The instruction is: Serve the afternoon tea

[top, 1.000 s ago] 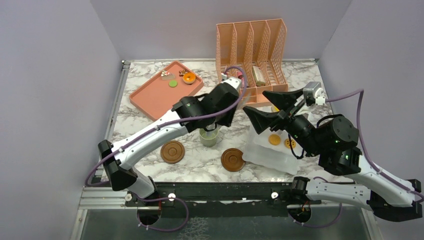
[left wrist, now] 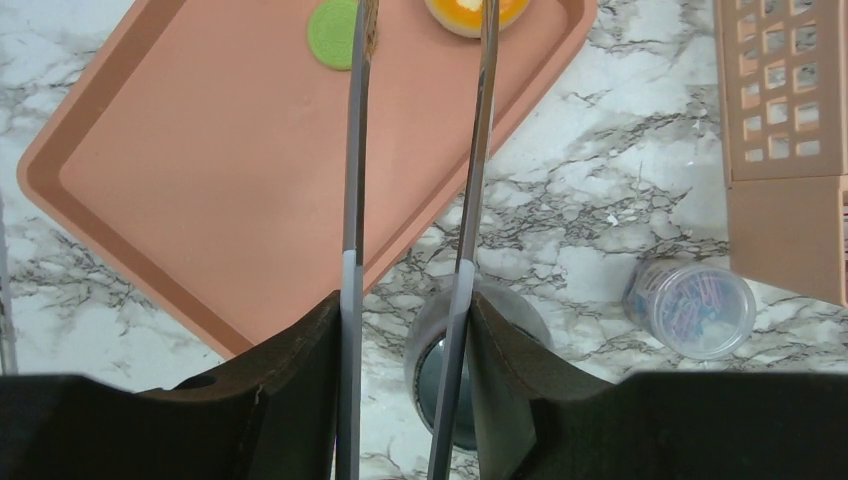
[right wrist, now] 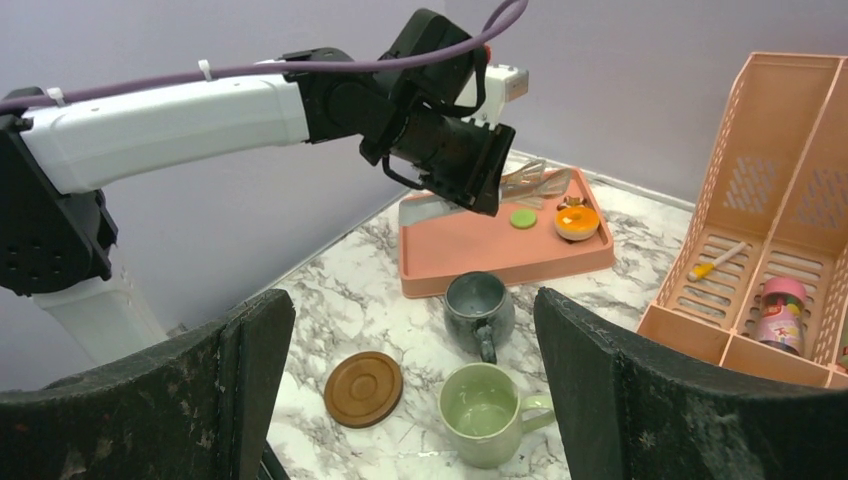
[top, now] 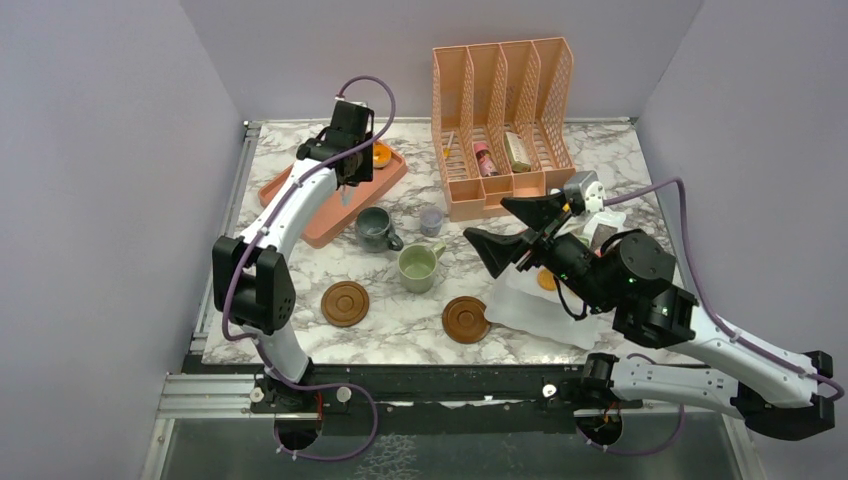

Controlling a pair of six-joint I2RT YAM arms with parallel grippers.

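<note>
Over the pink tray (top: 325, 220), my left gripper stands part open; the tray, part of the orange-topped piece, the tabletop and the grey mug show in the visible gap between its long fingers, whose tips run out of the left wrist view. On the tray lie a green disc (right wrist: 523, 218) and a round piece with an orange top (right wrist: 576, 222). Small brown pieces (right wrist: 571, 202) sit behind it. A dark grey mug (top: 376, 229) stands beside the tray, and a light green mug (top: 418, 268) in front of it. My right gripper (top: 488, 220) hangs open and empty over the table's right half.
A pink rack (top: 465, 200) at the back holds a pink can (top: 485, 159) and other items. A clear cup (left wrist: 705, 310) stands near it. Two brown discs (top: 345, 303) (top: 466, 319) lie in front. Under the right arm, a clear container (top: 545, 318) holds yellow rounds, partly hidden.
My left arm has swung left and back, from above the green mug, past the grey mug, to over the tray. The right gripper has shifted a little left and down in the top view.
</note>
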